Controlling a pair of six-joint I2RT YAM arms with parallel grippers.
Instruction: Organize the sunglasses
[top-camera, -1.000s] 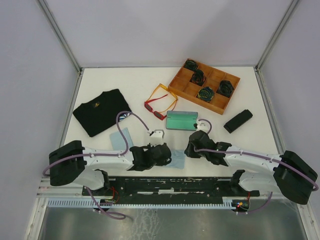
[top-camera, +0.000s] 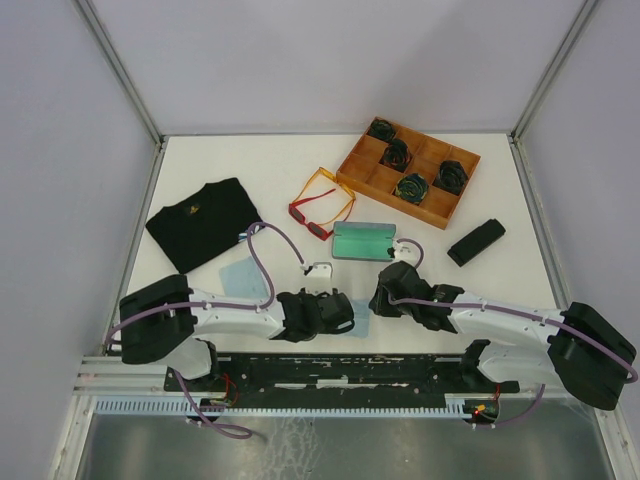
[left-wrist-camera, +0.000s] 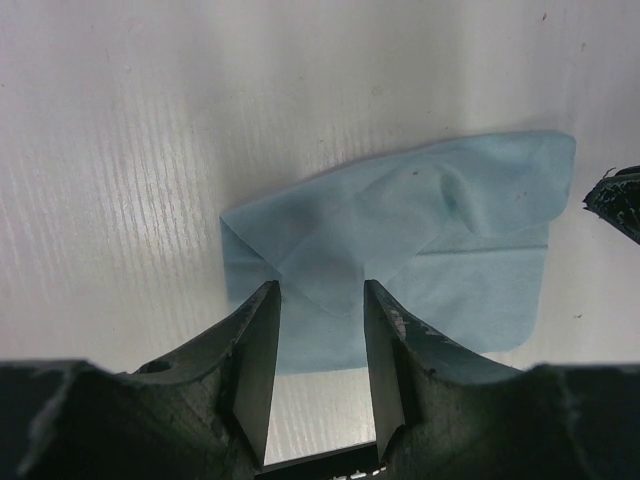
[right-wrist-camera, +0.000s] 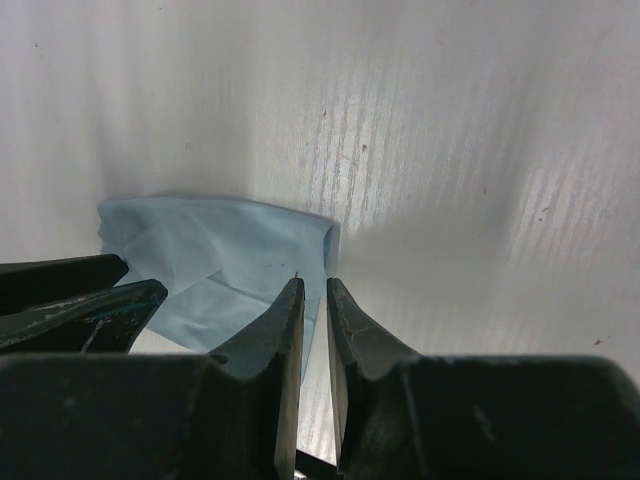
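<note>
A red pair of sunglasses (top-camera: 319, 231) and an orange pair (top-camera: 326, 172) lie overlapping on the white table. Just right of them is a green case (top-camera: 363, 249). In the left wrist view, a folded blue-grey cloth (left-wrist-camera: 340, 230) lies flat beneath my left gripper, whose fingers stand apart with nothing between them. My right gripper is narrowly open over the right end of that cloth (right-wrist-camera: 235, 245); no object shows in its gap. Both grippers are close together, and a tip of the right one shows at the left wrist view's right edge.
A wooden compartment tray (top-camera: 415, 150) at the back holds several dark round items. On the left lies a black shirt-shaped cloth (top-camera: 205, 222), near another light blue cloth (top-camera: 243, 278). A black case (top-camera: 476, 242) sits at right. Table space around it is bare.
My left arm has moved rightward, bringing its gripper over the folded cloth and nearer the right gripper. More of the left-hand blue cloth shows now. The right arm looks still.
</note>
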